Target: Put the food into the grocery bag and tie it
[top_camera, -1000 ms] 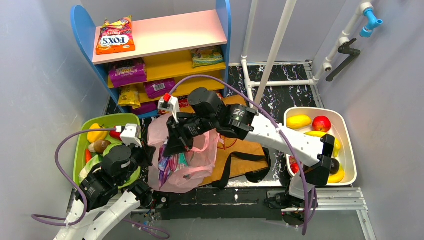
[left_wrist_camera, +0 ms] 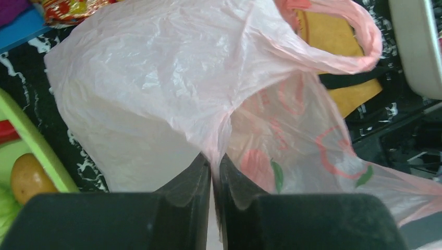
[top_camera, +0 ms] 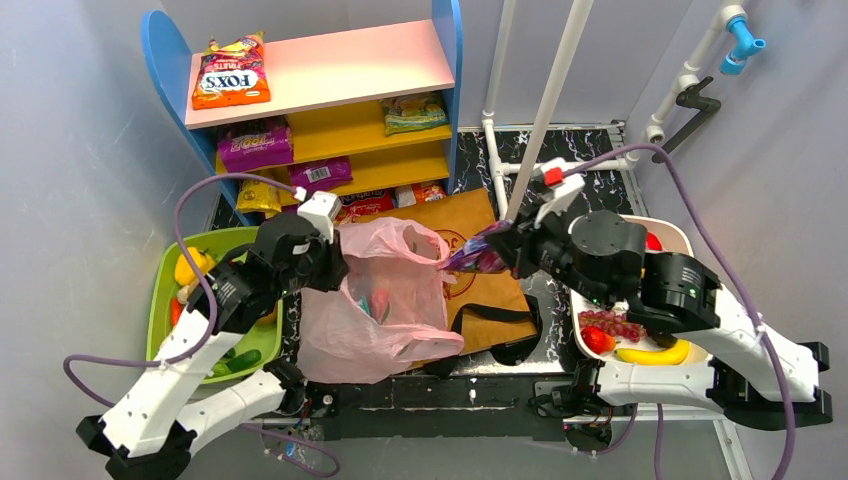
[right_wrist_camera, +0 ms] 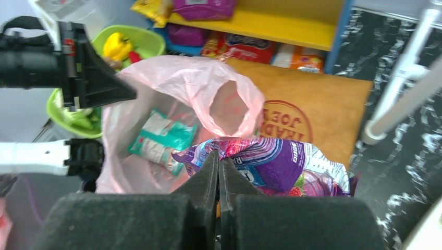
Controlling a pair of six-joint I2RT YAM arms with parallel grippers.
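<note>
A pink plastic grocery bag (top_camera: 370, 300) stands with its mouth open, a teal packet (right_wrist_camera: 159, 138) lying inside. My left gripper is at the bag's left rim, its fingers close together with a fold of the pink film pinched between them. To the right of the bag's mouth, my right gripper is shut on the edge of a purple candy packet (right_wrist_camera: 276, 166). That packet hangs outside the grocery bag, over the tan bag, its near end close to a pink handle loop (right_wrist_camera: 245, 99).
A tan tote (top_camera: 490, 310) with a dark strap lies beneath. On the left is a green vegetable basket (top_camera: 160, 290); on the right, a white fruit tray (top_camera: 690, 240). Behind stands a snack shelf (top_camera: 330, 65), with a white pipe (top_camera: 550, 100) rising close to my right gripper.
My right gripper has swung from over the grocery bag out to its right with the purple packet. My left gripper has moved right and toward the back, drawing the bag's left rim inward.
</note>
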